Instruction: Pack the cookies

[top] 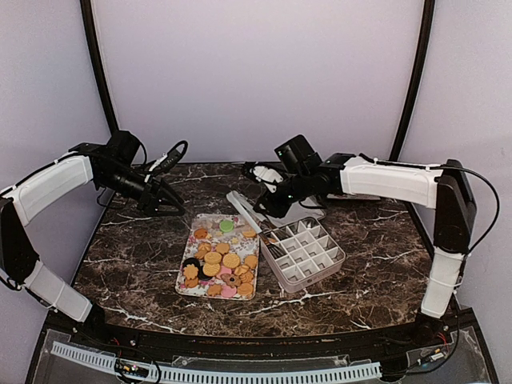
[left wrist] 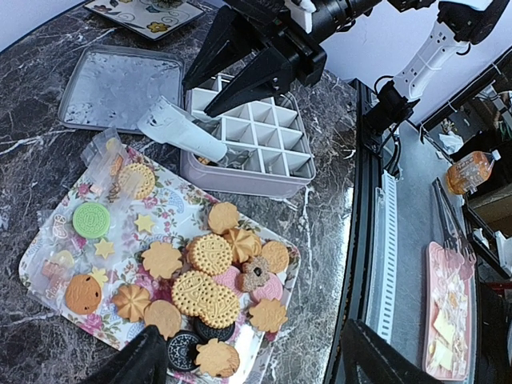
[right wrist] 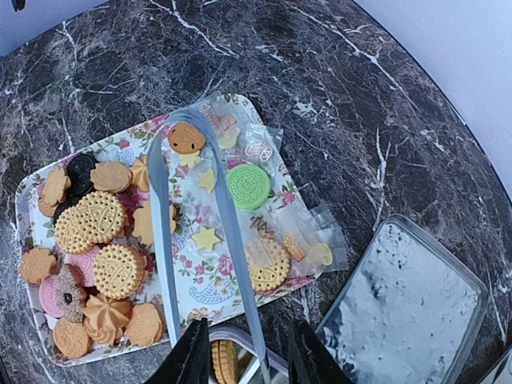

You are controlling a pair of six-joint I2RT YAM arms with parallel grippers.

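Observation:
A floral tray (top: 202, 284) holds many cookies, including a green one (left wrist: 91, 220), with small bags at its back. Right of it sits a divided box (top: 312, 276); a pale long utensil, seemingly tongs (left wrist: 182, 132), leans out from its left compartment, where a cookie (right wrist: 224, 360) shows. My left gripper (top: 164, 206) hovers left of the tray, apparently open and empty. My right gripper (top: 268, 210) is over the utensil's upper part, its fingers parted; in its wrist view the utensil runs up between them, and whether they touch it cannot be told.
An empty metal tray (left wrist: 120, 88) lies behind the box, with a patterned tray (left wrist: 152, 18) farther back in the left wrist view. Bare marble surrounds them at left, front and right.

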